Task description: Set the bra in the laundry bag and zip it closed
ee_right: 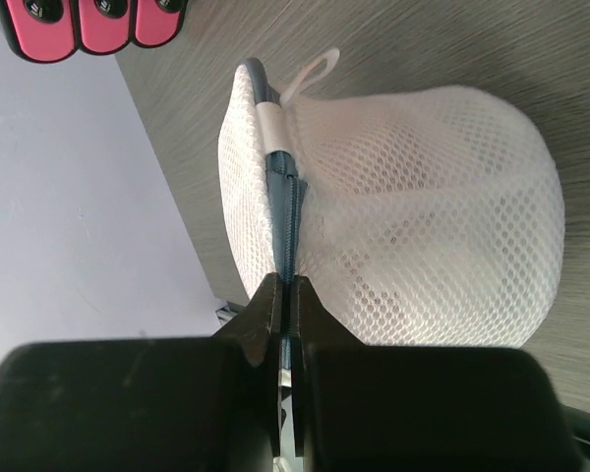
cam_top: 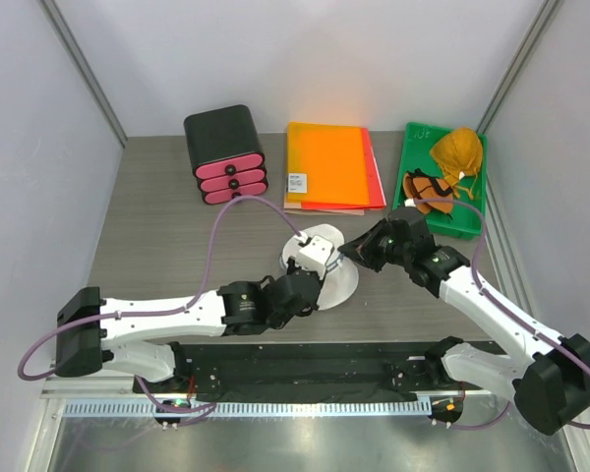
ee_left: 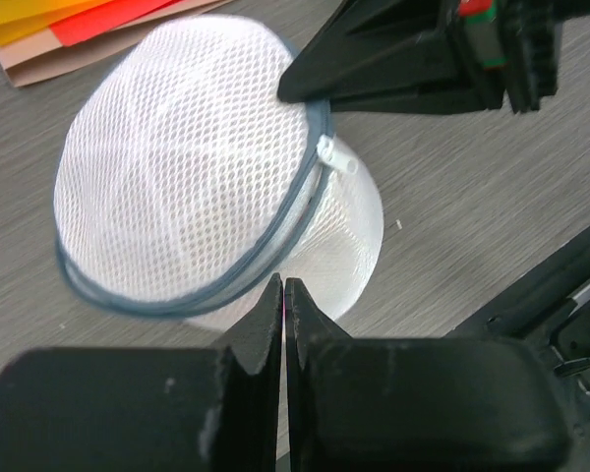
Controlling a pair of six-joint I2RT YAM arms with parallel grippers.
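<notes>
The white mesh laundry bag [ee_left: 182,162] lies on the table with a grey-blue zip [ee_left: 231,280] curving along its edge. My right gripper is shut on the zip edge of the bag, pinching the grey zip tape [ee_right: 285,211]. A white tab [ee_left: 336,155] sits beside the right fingers [ee_left: 374,69] in the left wrist view. My left gripper is shut, and nothing shows between its tips; it hovers by the bag's near edge. No bra can be made out; the bag's inside is hidden.
At the back left stands a black box with pink drawers [cam_top: 223,147]. Orange and red folders [cam_top: 329,167] lie at the back middle. The green tray [cam_top: 413,147] at the right holds a mustard pouch [cam_top: 458,153] and a brown-black item [cam_top: 428,192]. Left table area is clear.
</notes>
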